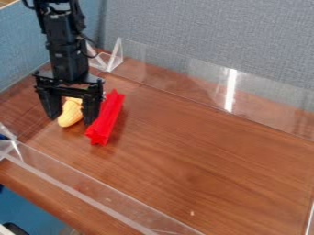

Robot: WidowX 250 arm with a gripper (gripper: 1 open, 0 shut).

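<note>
My black gripper [70, 108] is lowered over a yellow corn-like object [70, 114] on the left of the wooden table, its fingers open on either side of it. Whether they touch it cannot be told. A long red object [106, 119] lies just to the right of the gripper, slanting toward the front.
The wooden table [208, 165] is clear across the middle and right. Transparent walls [227, 92] edge it at the back and front left, with a grey padded panel behind and a blue one at the far left.
</note>
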